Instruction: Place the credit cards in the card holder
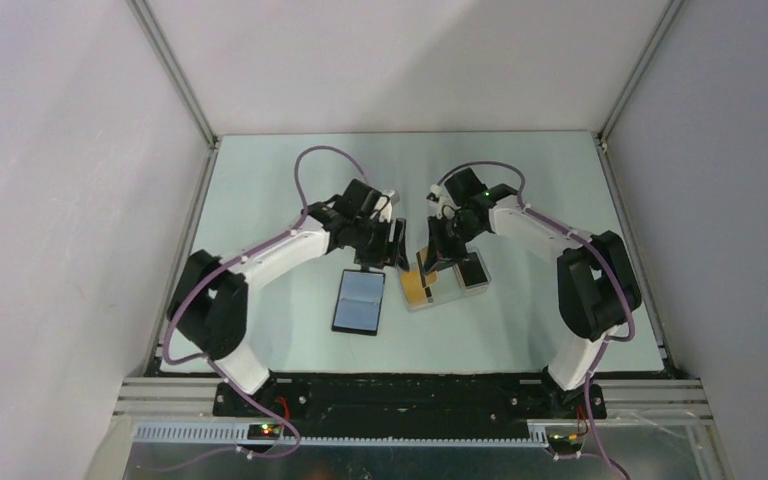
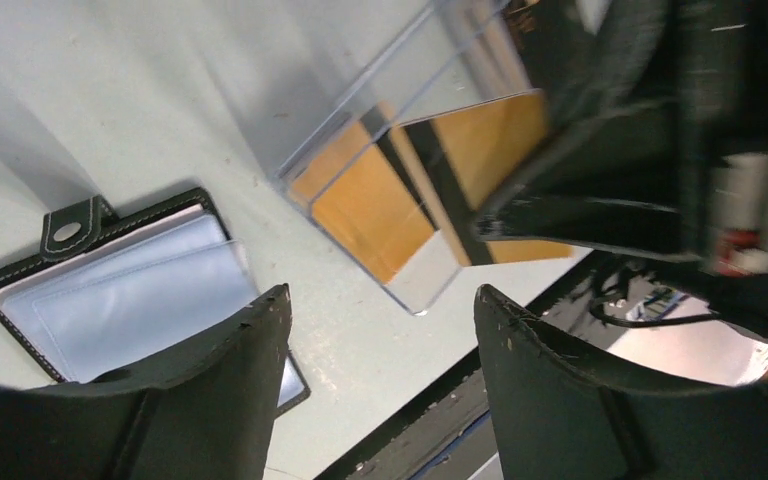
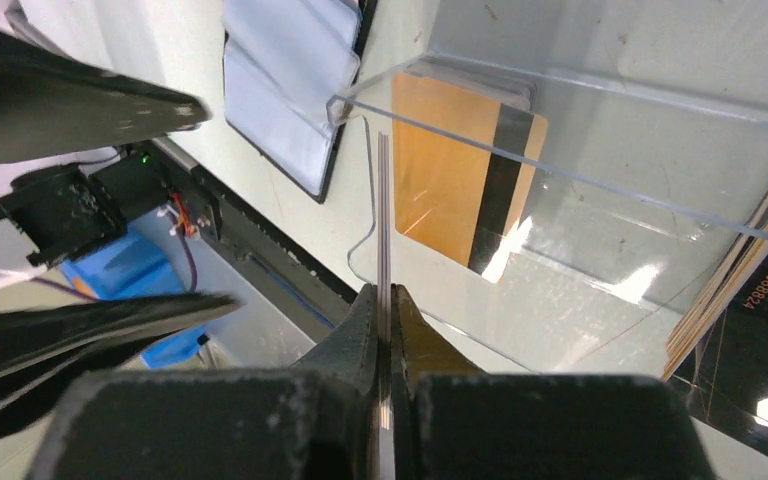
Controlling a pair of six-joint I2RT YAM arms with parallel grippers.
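My right gripper (image 1: pixel 433 268) is shut on a gold credit card (image 2: pixel 505 150) with a dark stripe, above the left part of a clear box (image 1: pixel 445 296). In the right wrist view the held card (image 3: pixel 384 215) stands edge-on between the fingertips. My left gripper is open and empty, between the box and the card holder. That black-edged holder (image 1: pixel 359 302) lies flat on the table at the left, its whitish sleeves (image 2: pixel 140 300) facing up. Another gold card (image 3: pixel 445 165) lies at the box's left end.
A stack of black-topped cards (image 3: pixel 760 350) fills the box's right end. Clear walls (image 3: pixel 580 170) rise around the box. The two grippers are close together; open table (image 1: pixel 290 320) shows left of the holder.
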